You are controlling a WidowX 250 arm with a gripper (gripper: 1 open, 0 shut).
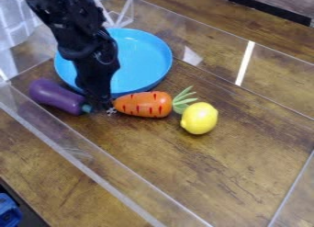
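The black gripper (101,100) reaches down from the upper left over the front of a blue plate (147,56), its tips low between a purple eggplant (55,96) on the left and an orange carrot (143,104) on the right. It looks shut, with nothing clearly held, though the tips are dark and hard to make out. A yellow lemon (200,119) lies right of the carrot.
Bare wooden tabletop (208,175) fills the front and right. Clear transparent edges run along the left and right sides. A small blue object (6,210) sits at the lower left corner.
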